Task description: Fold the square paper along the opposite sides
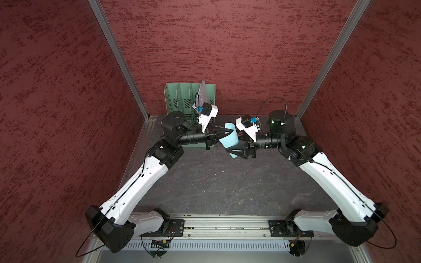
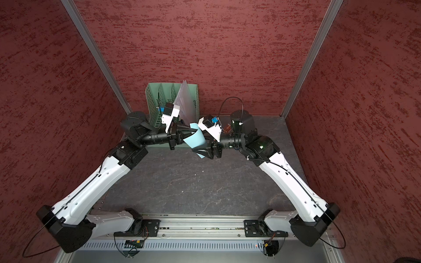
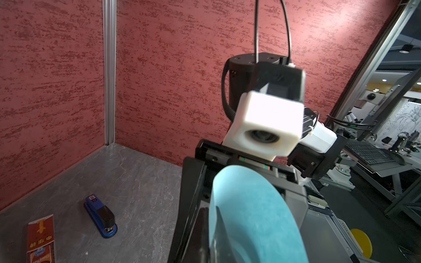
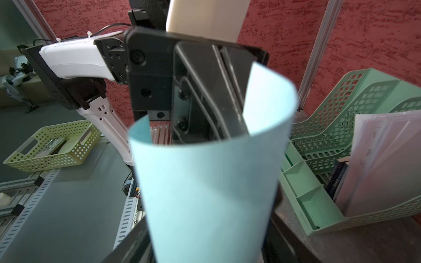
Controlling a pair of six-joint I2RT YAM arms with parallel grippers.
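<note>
A light-blue paper [image 1: 229,138] is held in the air between the two arms, bent into a curved, open U shape. My left gripper is shut on one edge of it, the thin sheet passing between its dark fingers. From the opposite side, my right gripper [image 1: 235,144] faces the left one, open, with a finger [image 4: 282,241] on either side of the curved paper [image 4: 210,201]. Whether those fingers touch the sheet cannot be told. The paper's lower end is cut off in both wrist views.
Behind the left arm stands a green file rack [image 1: 184,98] with clear folders [image 4: 386,162]. A blue stapler [image 3: 100,215] and a red packet [image 3: 40,236] lie on the table. The front of the grey table [image 1: 219,188] is clear.
</note>
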